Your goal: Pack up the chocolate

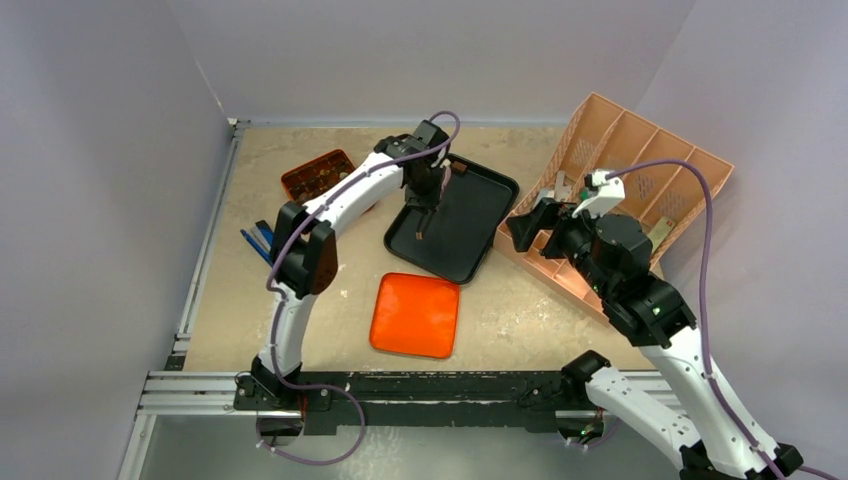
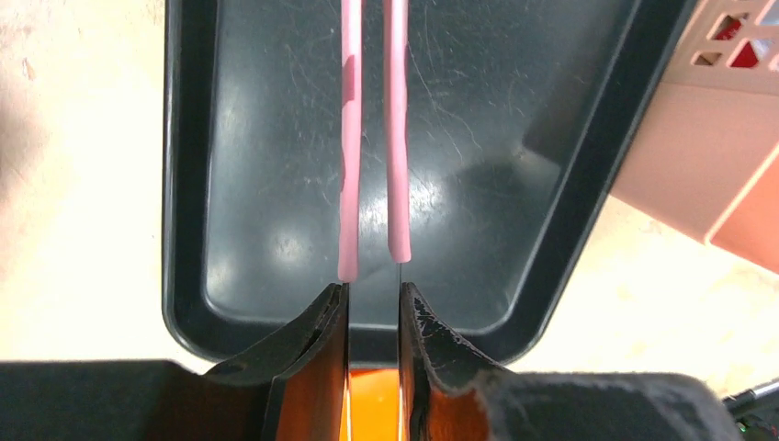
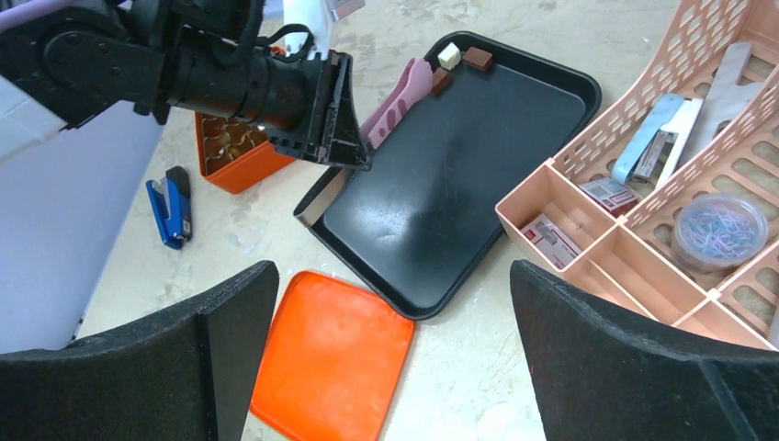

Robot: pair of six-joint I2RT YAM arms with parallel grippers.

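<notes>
Over the black tray [image 1: 450, 235] my left gripper is shut on pink tongs [image 2: 397, 147], whose two arms run parallel, a little apart. At the tray's far end in the right wrist view lie brown chocolate pieces [image 3: 479, 58] and a cream piece [image 3: 449, 55]. An orange chocolate box with compartments [image 1: 311, 174] sits at the upper left, partly behind the left arm. My right gripper stands open and empty, raised near the pink organizer.
An orange plate [image 1: 414, 315] lies at the front, a blue stapler [image 1: 258, 243] at the left. The pink organizer [image 1: 634, 150] with stationery fills the right side. Bare table surrounds the plate.
</notes>
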